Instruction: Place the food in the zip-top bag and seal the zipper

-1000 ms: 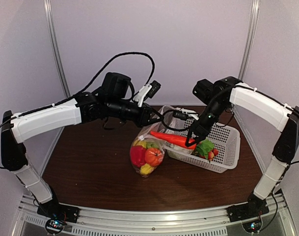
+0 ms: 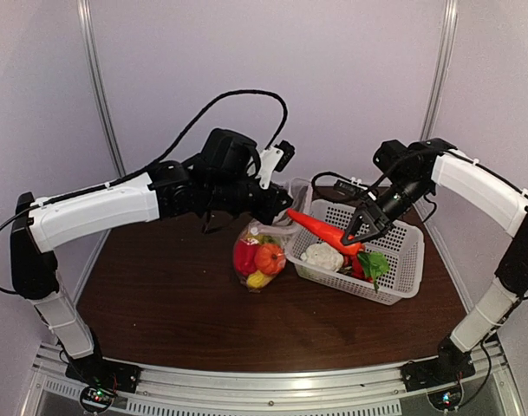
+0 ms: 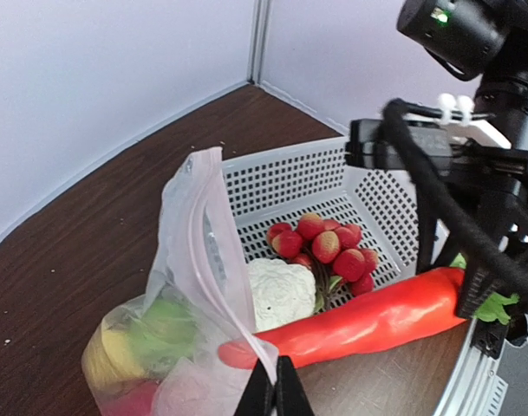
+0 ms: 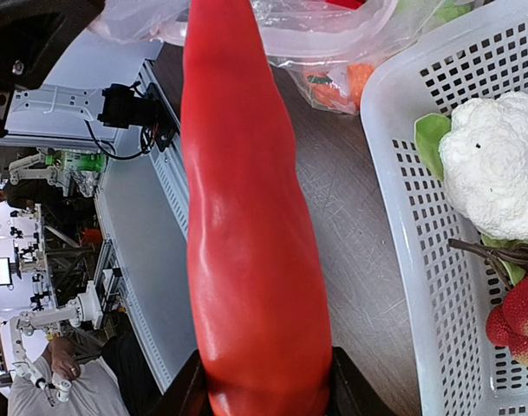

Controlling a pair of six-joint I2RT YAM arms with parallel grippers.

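The clear zip top bag hangs from my left gripper, which is shut on its pale zipper rim. Through the plastic show a red pepper, an orange pumpkin-like vegetable and a yellow item. A long red carrot is clasped near its leafy end by my right gripper. Its narrow end points at the bag mouth; the left wrist view shows that tip through the translucent film. Most of the carrot is outside the bag. In the top view, the left gripper hides part of the mouth.
A white perforated basket stands right of the bag, under the right arm. Inside lie a white cauliflower, several red fruits and green leaves. The front and left of the table are clear.
Over the last second, the left gripper went right. The right gripper, still holding the carrot, has shifted right. The bag's filled bottom has risen somewhat.
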